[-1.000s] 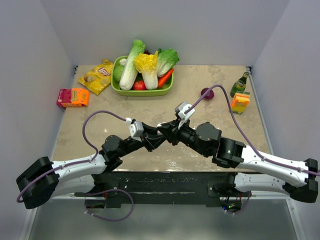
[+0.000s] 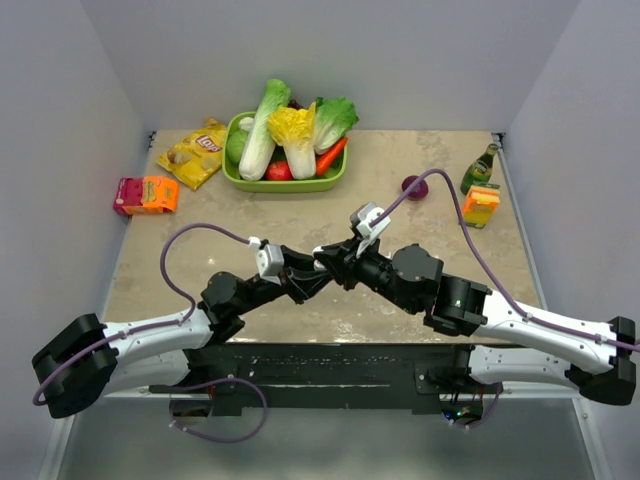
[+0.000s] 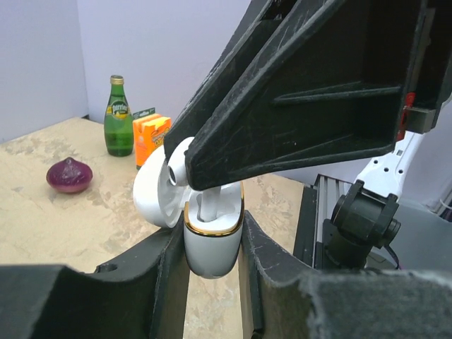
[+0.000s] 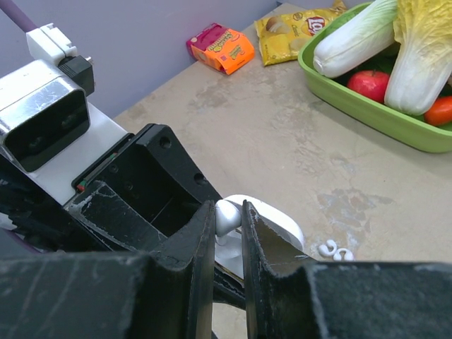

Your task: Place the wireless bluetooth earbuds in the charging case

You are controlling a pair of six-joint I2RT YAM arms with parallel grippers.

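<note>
Both grippers meet over the table centre in the top view. My left gripper is shut on the white charging case, whose lid stands open. My right gripper is shut on a white earbud, held at the open case with its stem down toward the inside; in the left wrist view its fingers largely cover the case's top. How far the earbud sits in the case I cannot tell. Two small white pieces, likely earbuds, lie on the table behind the case in the right wrist view.
A green bin of vegetables stands at the back, chips and an orange-pink box at left. An onion, green bottle and orange carton are at right. The front middle table is clear.
Very little differs in the top view; my left gripper has shifted very slightly, with both grippers still together at the centre.
</note>
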